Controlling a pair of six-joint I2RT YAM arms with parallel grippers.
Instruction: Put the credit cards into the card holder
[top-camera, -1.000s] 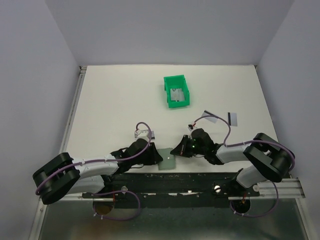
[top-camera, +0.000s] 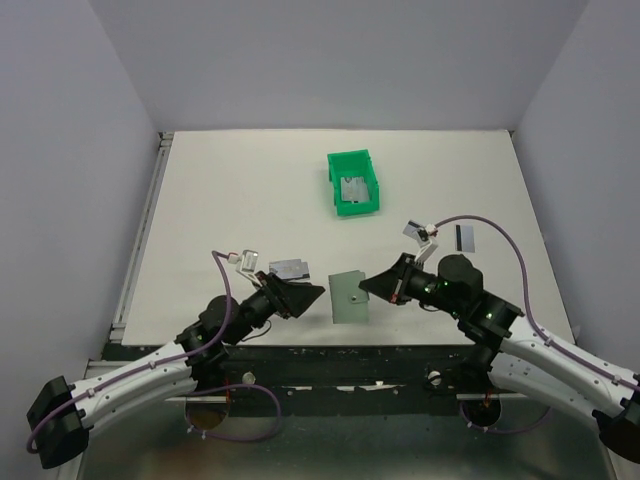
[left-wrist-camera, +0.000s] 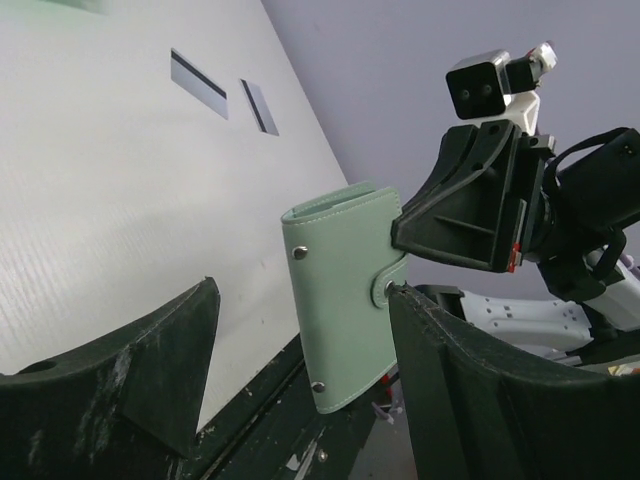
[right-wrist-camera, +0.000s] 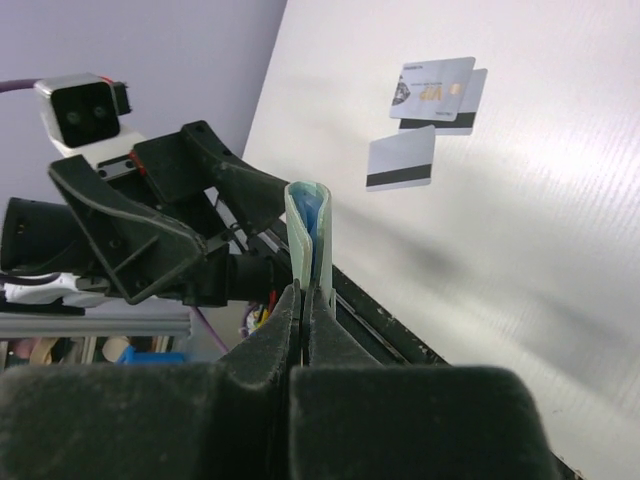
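Observation:
The pale green card holder (top-camera: 349, 298) hangs upright above the front edge, held at one side by my right gripper (top-camera: 382, 285), which is shut on it; its slotted top shows in the right wrist view. My left gripper (top-camera: 305, 295) stands open just left of the holder, apart from it. Grey and silver cards (right-wrist-camera: 432, 90) lie on the table at the left, with another card (right-wrist-camera: 400, 165) beside them. Two more cards (left-wrist-camera: 198, 82) (left-wrist-camera: 258, 105) lie at the right of the table, one partly hidden behind the right arm in the top view.
A green basket (top-camera: 353, 206) with grey items in it stands at the back centre. The white table (top-camera: 240, 190) is mostly clear in its middle and left. Its dark front edge runs below both grippers.
The card holder and my right gripper have risen and shifted right, toward the camera. My left gripper has also risen and now stands apart from the holder.

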